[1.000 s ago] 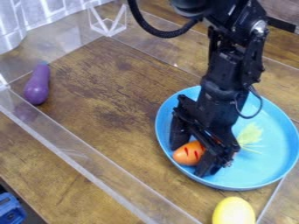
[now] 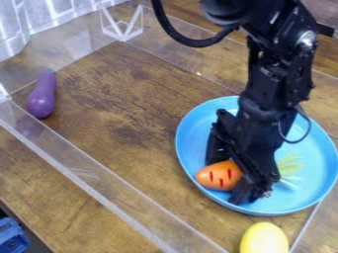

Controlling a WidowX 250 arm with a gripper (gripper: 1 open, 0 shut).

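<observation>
A toy carrot (image 2: 219, 176) with dark stripes and a pale leafy top lies on the blue plate (image 2: 305, 188). My black gripper (image 2: 231, 170) is low over the plate, its fingers around the carrot's body and hiding part of it. The fingers are open; whether they touch the carrot is hard to see.
A purple eggplant (image 2: 42, 97) lies at the left on the wooden surface. A yellow egg-shaped object (image 2: 264, 238) is at the lower right, a blue object (image 2: 8, 235) at the lower left. Clear plastic walls edge the workspace.
My gripper has shifted slightly over the carrot; the carrot and plate are nearly where they were.
</observation>
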